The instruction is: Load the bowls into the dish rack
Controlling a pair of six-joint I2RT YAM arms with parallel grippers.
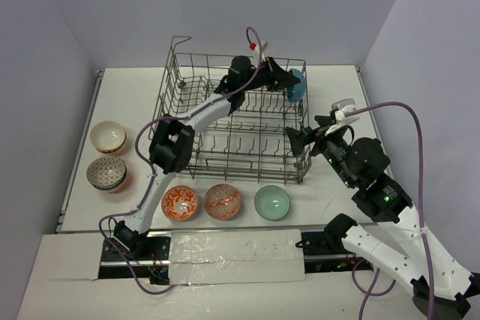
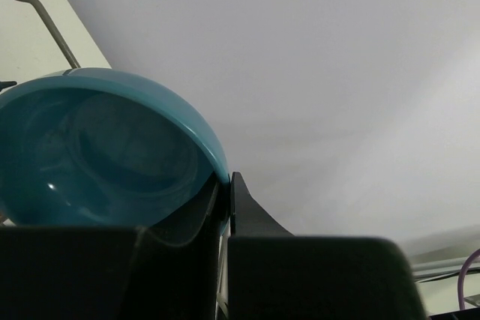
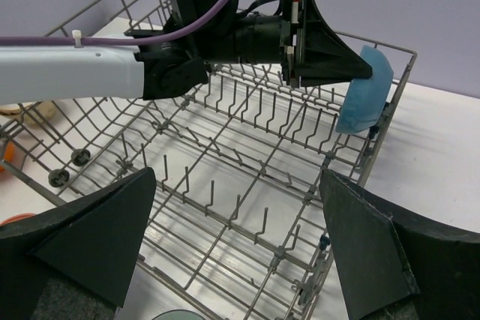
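Observation:
A blue bowl [image 1: 298, 86] stands on its side at the back right corner of the wire dish rack [image 1: 247, 157]. My left gripper [image 1: 288, 82] is shut on its rim; in the left wrist view the dark fingertips pinch the edge of the blue bowl [image 2: 112, 148]. From the right wrist view, the blue bowl [image 3: 367, 91] appears upright against the rack's right end. My right gripper [image 1: 301, 143] is open over the rack's right side, nothing between its fingers. In front of the rack sit a green bowl [image 1: 272, 202] and two orange-patterned bowls, both left of the green one.
Cream bowls [image 1: 108, 136] and dark-patterned bowls [image 1: 106, 173] are stacked left of the rack. The rack's middle and front rows of prongs are empty. Walls close off the back and both sides. The counter right of the rack is partly bare.

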